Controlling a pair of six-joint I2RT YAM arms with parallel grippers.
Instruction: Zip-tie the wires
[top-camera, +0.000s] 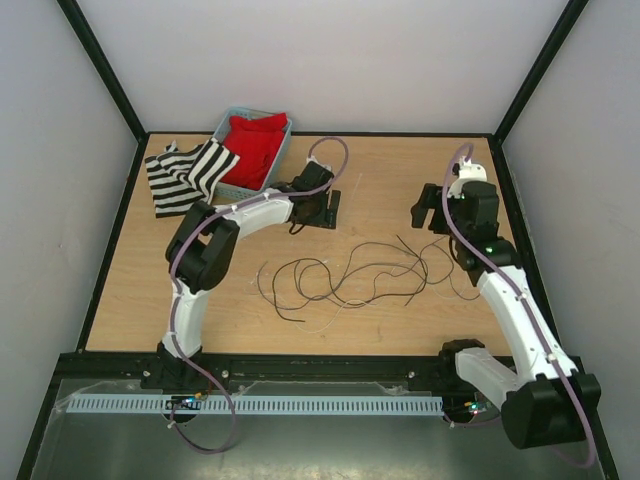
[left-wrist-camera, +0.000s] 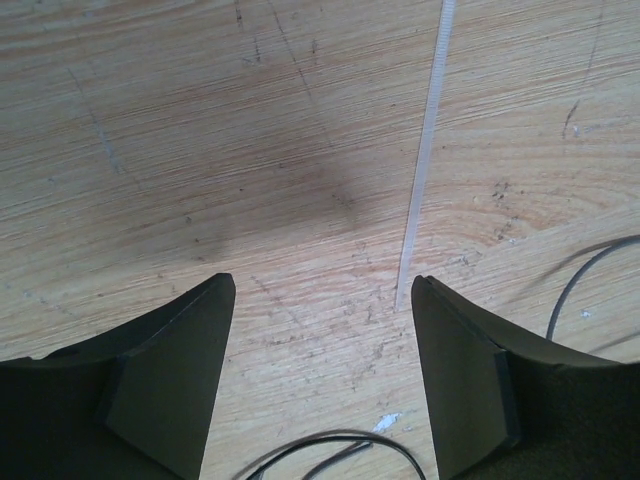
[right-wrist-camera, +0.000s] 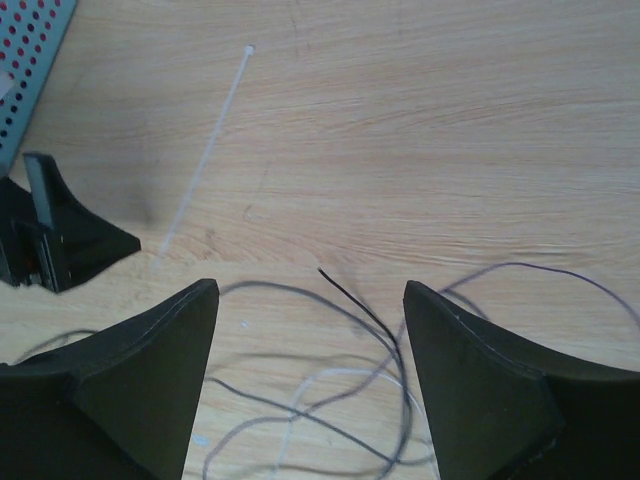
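Observation:
A thin pale zip tie lies flat on the wood between the two arms; the right wrist view shows its whole length (right-wrist-camera: 207, 150), head at the far end. Open above the table and just left of the tie, my left gripper has only bare wood between its fingers. Dark wires (top-camera: 345, 283) lie in loose, tangled loops across the middle front of the table. My right gripper is held behind the right end of the wires, its fingers parted with nothing gripped.
A grey-blue basket (top-camera: 287, 150) holding a red cloth (top-camera: 252, 150) stands at the back left, close behind the left arm. Beside it lies a striped black-and-white cloth (top-camera: 182, 180). The back middle of the table is clear apart from the tie.

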